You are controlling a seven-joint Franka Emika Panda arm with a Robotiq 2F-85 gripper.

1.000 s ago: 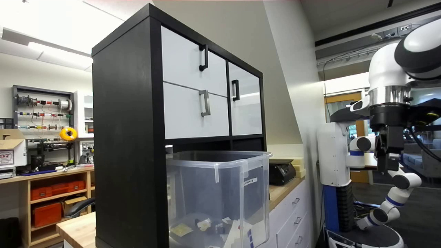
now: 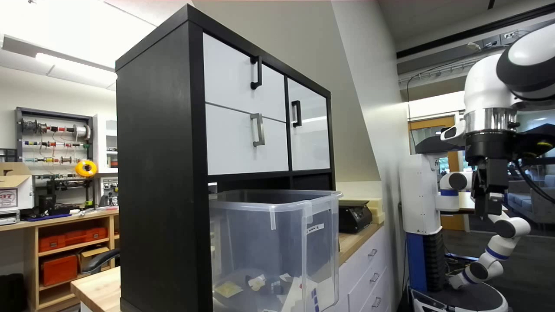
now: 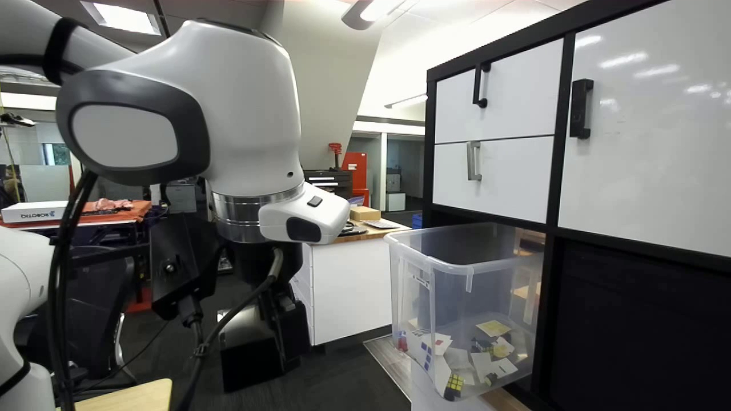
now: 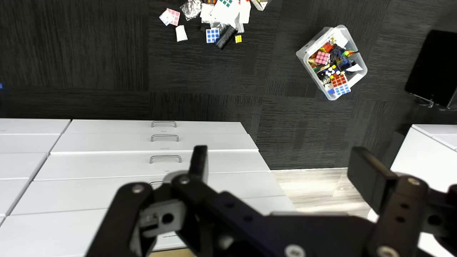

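Observation:
My gripper is open in the wrist view, its two black fingers wide apart and nothing between them. It points down over the floor and white drawers, well away from the cabinet. In exterior view 2 it hangs at the left [image 3: 274, 329]; exterior view 1 has it at the right edge. The black-framed cabinet [image 3: 498, 185] has two stacked white drawers and a white door [image 3: 651, 137], all closed, with black and grey handles. A clear plastic bin [image 3: 473, 257] stands against the cabinet's lower part, with paper scraps and a small cube [image 3: 454, 385] at its bottom.
On the dark floor, a smaller bin [image 4: 305, 55] is filled with coloured cubes. Papers and a blue-and-white cube [image 4: 212, 35] lie loose nearby. Low white drawers [image 4: 128, 162] sit beneath the gripper. Open space separates the arm from the cabinet.

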